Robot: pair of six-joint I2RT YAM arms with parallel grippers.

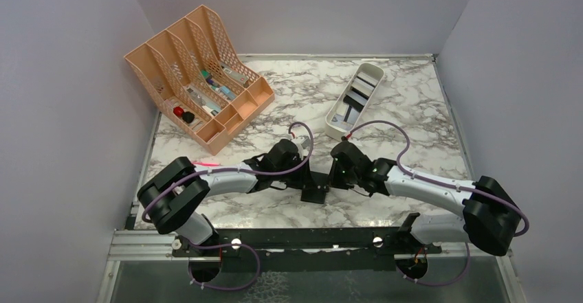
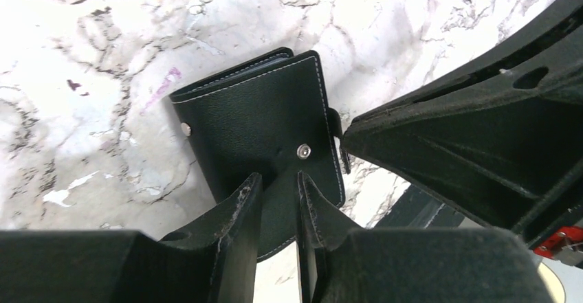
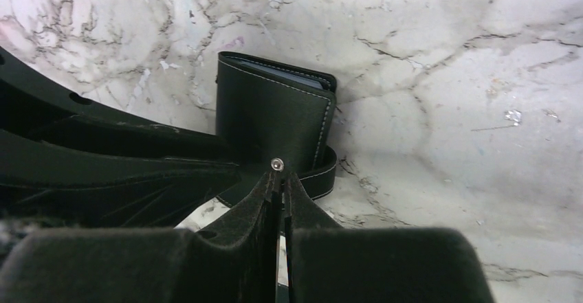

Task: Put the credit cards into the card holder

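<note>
The black card holder [image 1: 315, 190] lies folded on the marble table, its snap stud showing on the front. A pale grey edge [image 3: 309, 82] shows inside its upper opening; I cannot tell whether this is a card or a sleeve. Over the lower part of the holder, my left gripper is partly open, with a gap and no object between its fingers. My right gripper is shut, fingertips at the holder's strap [image 3: 322, 179] by its right edge. Whether the strap is pinched is hidden.
A white tray [image 1: 332, 130] with dark and pale items stands behind the right arm. The tan organiser [image 1: 218, 135], holding several small things, fills the back left. A pink object [image 1: 206, 164] lies beside the left arm. Clear table lies at the back right.
</note>
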